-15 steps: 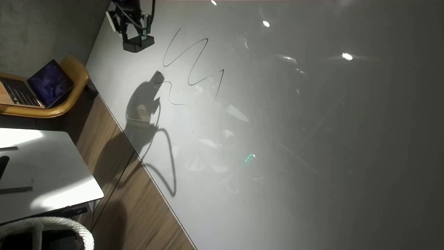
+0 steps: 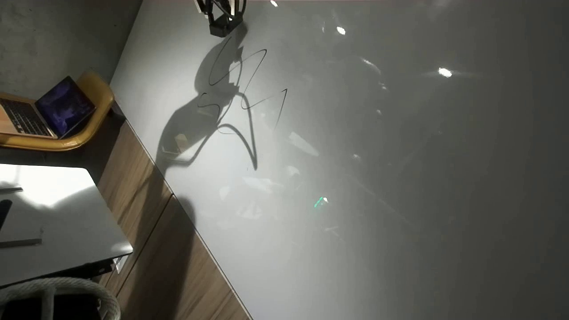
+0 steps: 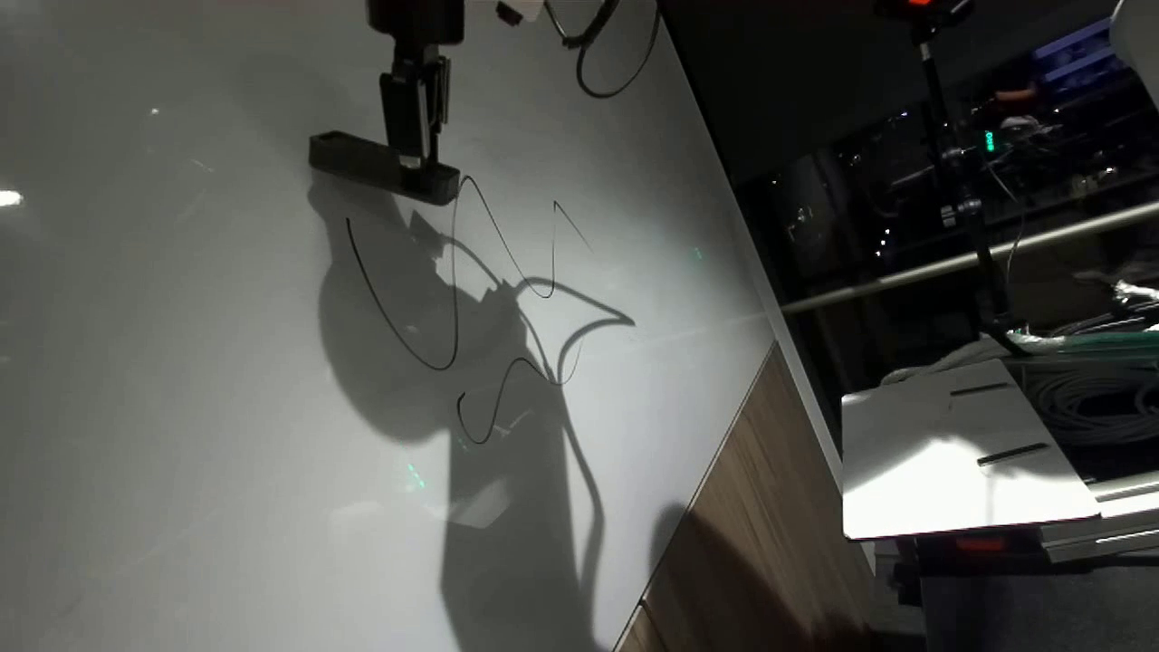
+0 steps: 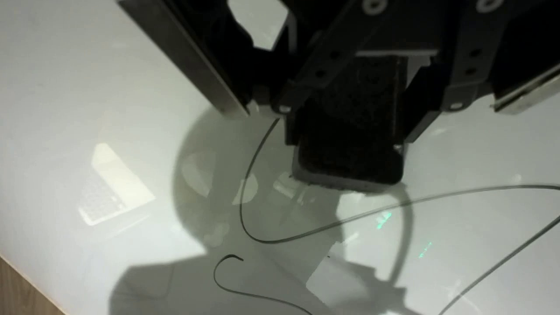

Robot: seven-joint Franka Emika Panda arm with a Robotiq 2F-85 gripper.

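Observation:
A dark, block-shaped eraser (image 4: pixel 351 147) is clamped between the fingers of my gripper, its pale lower edge facing the whiteboard (image 4: pixel 68 68). From the second exterior view, the long eraser (image 3: pixel 359 158) hangs below my gripper (image 3: pixel 421 158), close to the upper end of the drawn marks; whether it touches the surface I cannot tell. A long wavy black line (image 3: pixel 454 282) and a shorter squiggle (image 3: pixel 494 418) are on the board. At the top edge of the first exterior view, the eraser (image 2: pixel 226 26) shows just above the wavy line (image 2: pixel 250 78).
The arm's shadow (image 2: pixel 186 128) falls over part of the marks. A wooden strip (image 2: pixel 176 256) borders the board. A laptop on a yellow chair (image 2: pixel 96 104) and a white table (image 2: pixel 69 213) stand off the board. The rest of the board is clear.
In the first exterior view my gripper and the held eraser have moved right and up, toward the top end of the wavy line. The shadow has shifted onto the marks.

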